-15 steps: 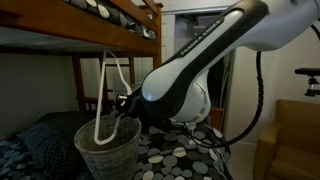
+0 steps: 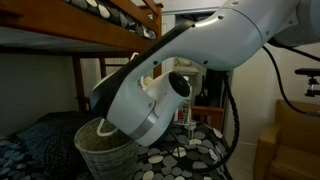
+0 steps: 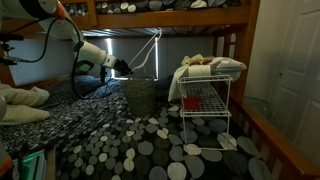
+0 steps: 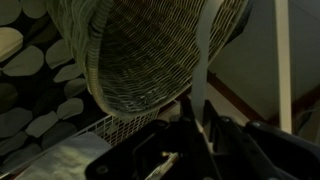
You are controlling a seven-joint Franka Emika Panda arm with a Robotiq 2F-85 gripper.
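A white, thin loop-shaped strip (image 3: 147, 48), perhaps a hanger, is held in my gripper, which is shut on it. Two of its white lengths run upward from the fingers in the wrist view. A woven basket (image 2: 108, 155) stands on the bed under the arm; in the second exterior view the basket (image 3: 138, 97) is just below and beside the gripper (image 3: 122, 70). From the wrist, the basket's inside (image 4: 145, 60) looks empty where visible. In the first exterior view the arm hides most of the strip (image 2: 106, 128) and the fingers.
A white wire rack (image 3: 206, 111) with cloth (image 3: 207, 66) on top and a red item (image 3: 192, 103) stands right of the basket. The bunk's wooden rail (image 2: 75, 30) passes overhead. A brown armchair (image 2: 290, 145) is at the right. Patterned bedding in front is clear.
In the first exterior view, the arm has swung left over the basket. The white strip, earlier standing upright above the basket, is now mostly hidden behind the arm.
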